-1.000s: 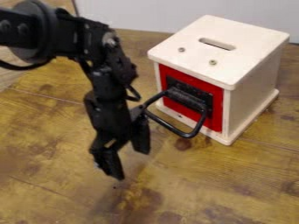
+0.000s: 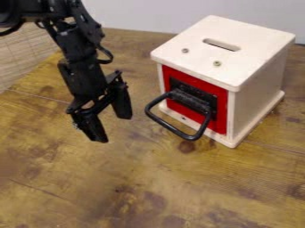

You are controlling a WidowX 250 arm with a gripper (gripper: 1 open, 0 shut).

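My black gripper (image 2: 112, 119) stands open at the left of the view, above the wooden floor, with nothing between its fingers. To its right is a cream wooden box (image 2: 255, 85) with a slot and two small fittings on top. Its red front (image 2: 177, 77) carries a black fixture with a looped black handle (image 2: 172, 126) sticking out toward the lower left, a short way to the right of my gripper and apart from it.
The wooden surface (image 2: 107, 187) is bare across the front and lower left. A pale wall runs along the back, and a lighter edge or board (image 2: 18, 62) lies at the upper left.
My gripper has risen and moved left, away from the box and its handle. The box and handle look unchanged.
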